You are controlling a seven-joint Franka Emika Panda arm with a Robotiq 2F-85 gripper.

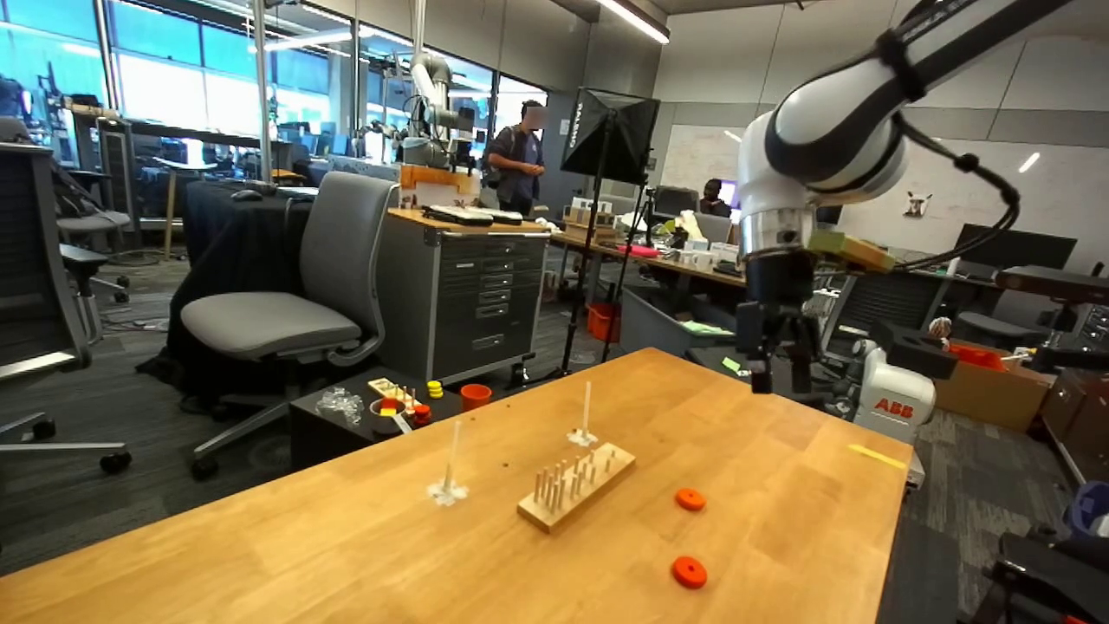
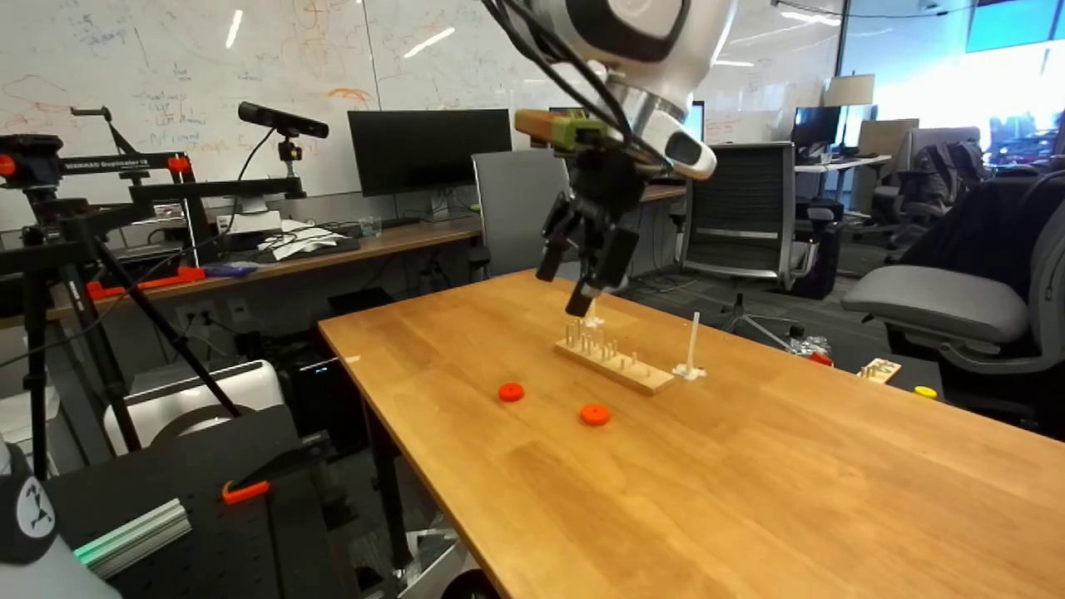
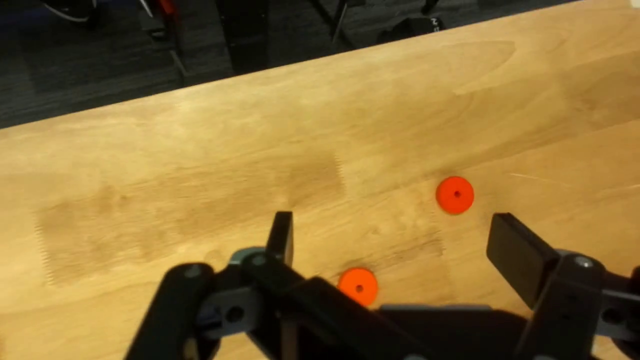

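Observation:
Two orange-red discs with small centre holes lie flat and apart on the wooden table. In the wrist view, one disc is above and right of centre, the other disc low in the middle, partly covered by the gripper body. My gripper is open with nothing between its fingers. From outside, the gripper hangs well above the table. A wooden peg board with several short pegs rests near the discs. Two upright thin rods, a nearer rod and a farther rod, stand on the table behind it.
Off the table, a low black stand holds a second peg board, yellow discs and an orange cup. The table's edge shows in the wrist view. Around the two discs the table top is bare.

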